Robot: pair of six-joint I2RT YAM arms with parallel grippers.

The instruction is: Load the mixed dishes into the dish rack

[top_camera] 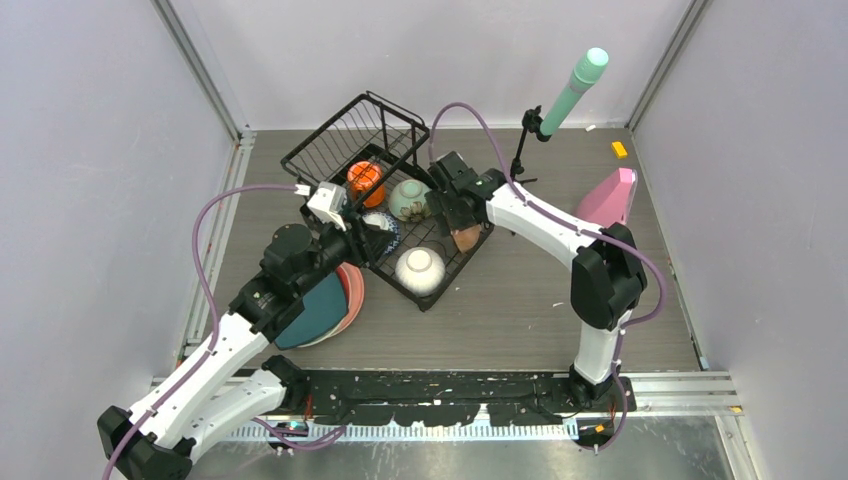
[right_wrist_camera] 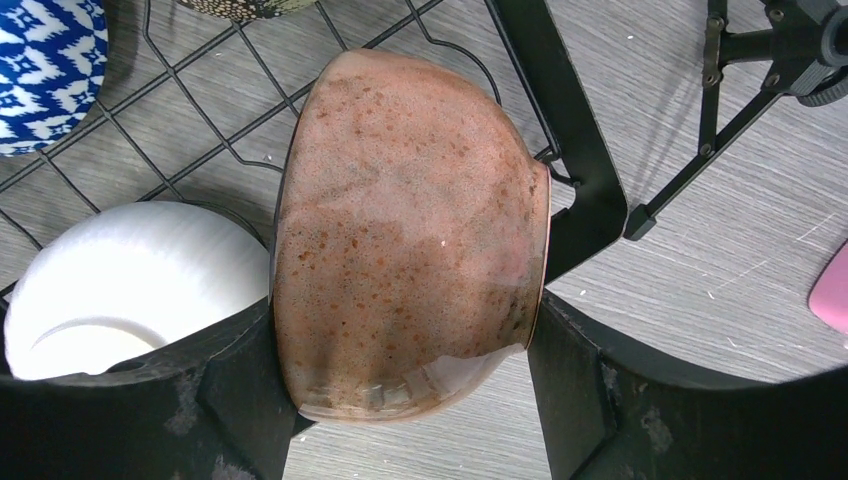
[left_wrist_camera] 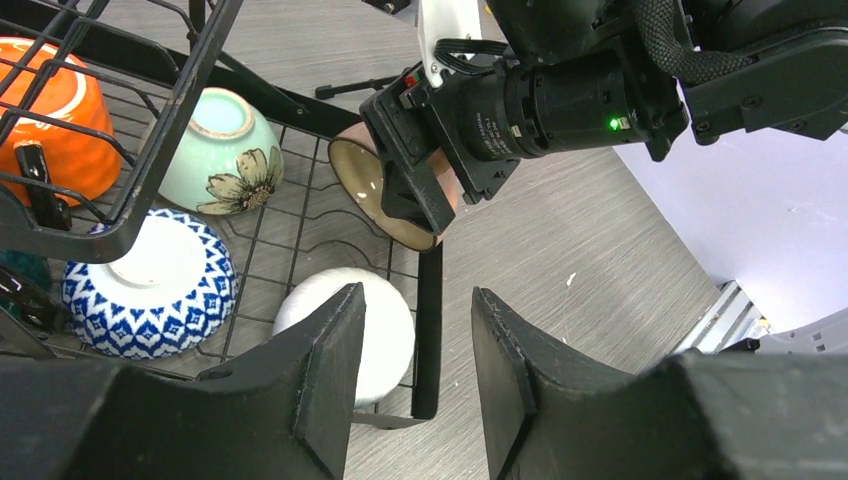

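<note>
In the black dish rack [top_camera: 430,295] sit an orange bowl [left_wrist_camera: 62,100], a celadon flower bowl [left_wrist_camera: 225,165], a blue-patterned bowl [left_wrist_camera: 150,310] and a white bowl [top_camera: 420,268]. A speckled tan bowl [right_wrist_camera: 410,230] stands tilted on its side at the rack's right end, between the fingers of my right gripper; whether they grip it firmly I cannot tell. My left gripper is open above the rack's front, empty between its fingers.
Stacked plates [top_camera: 315,310] lie left of the rack. A pink object [top_camera: 605,200] and a stand holding a green cylinder [top_camera: 570,95] are at the right and back. The front right table is clear.
</note>
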